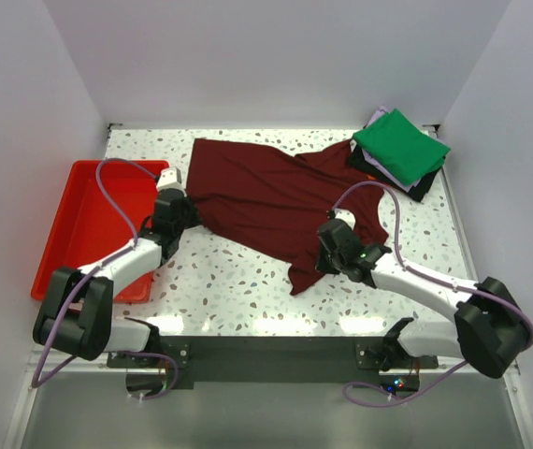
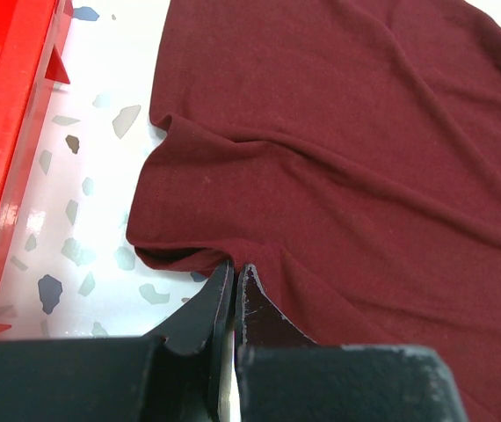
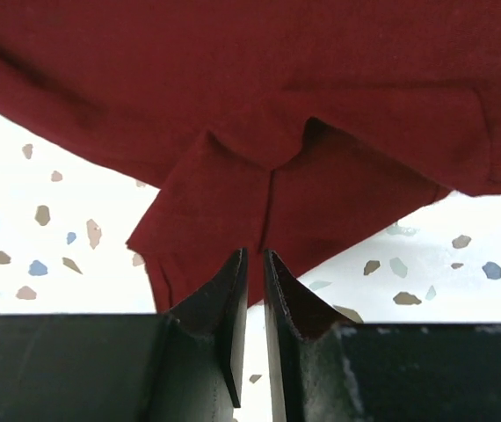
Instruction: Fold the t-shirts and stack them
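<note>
A dark red t shirt (image 1: 257, 192) lies spread over the table, its upper part flat and its lower right side creased. My left gripper is shut at the shirt's left lower edge, and folds in the cloth run together at its tips, with a thin bit of fabric pinched there. Over the shirt's near part, my right gripper has its fingers slightly apart, with no cloth visibly gripped between them. A folded flap, perhaps a sleeve (image 3: 202, 207), lies just beyond those fingertips. At the back right sits a stack of folded shirts, green (image 1: 402, 147) on top.
The red bin (image 1: 69, 210) stands along the table's left side, its rim close to my left gripper. The speckled white table (image 1: 224, 290) is bare in front of the shirt. Walls close off the back and both sides.
</note>
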